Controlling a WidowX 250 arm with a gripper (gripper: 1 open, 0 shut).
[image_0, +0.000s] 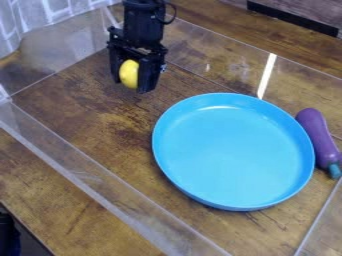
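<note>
At the upper middle, my dark gripper (130, 70) reaches down over a yellow object (130, 73), with its fingers around it. Whether the fingers press on it or it rests on the wood is hard to tell. A large blue plate (234, 150) fills the lower right, apart from the gripper.
A purple eggplant-like object (315, 140) lies right of the plate. The wooden surface (80, 150) is bare on the left and lower left. Clear walls or edges run along the left and bottom.
</note>
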